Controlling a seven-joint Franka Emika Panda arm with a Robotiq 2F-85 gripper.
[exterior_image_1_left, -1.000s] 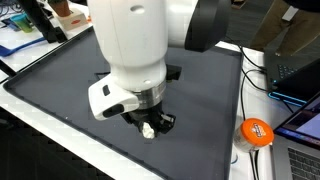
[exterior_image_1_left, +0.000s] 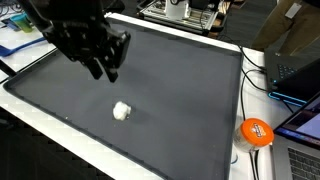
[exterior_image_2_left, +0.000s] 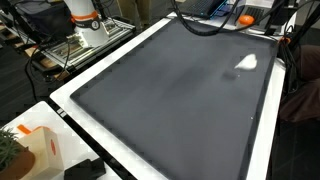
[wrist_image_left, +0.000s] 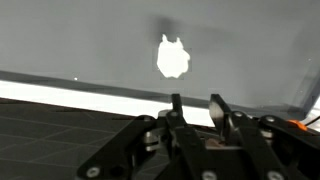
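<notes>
A small white crumpled-looking piece (exterior_image_1_left: 121, 111) shows against the dark grey board (exterior_image_1_left: 190, 125), between its middle and its front edge in exterior view 1. The wrist view shows the same white piece (wrist_image_left: 172, 57) in mid-air over the grey surface, ahead of the fingertips and apart from them. Above the board, up and to the left of the piece in exterior view 1, hangs my gripper (exterior_image_1_left: 104, 73). A gap separates its two fingers (wrist_image_left: 177, 107) in the wrist view, with nothing held there. Exterior view 2 has the white piece (exterior_image_2_left: 246, 62) near the board's right edge.
An orange-topped container (exterior_image_1_left: 254, 133) stands on the white table right of the board. Laptops (exterior_image_1_left: 297, 155) and a black cable (exterior_image_1_left: 250, 90) lie beyond that side. Most of the board is bare.
Earlier the gripper was low, around the white piece, and moved left with it. Now it has risen away up and left, and the piece, let go, is in the air above the board.
</notes>
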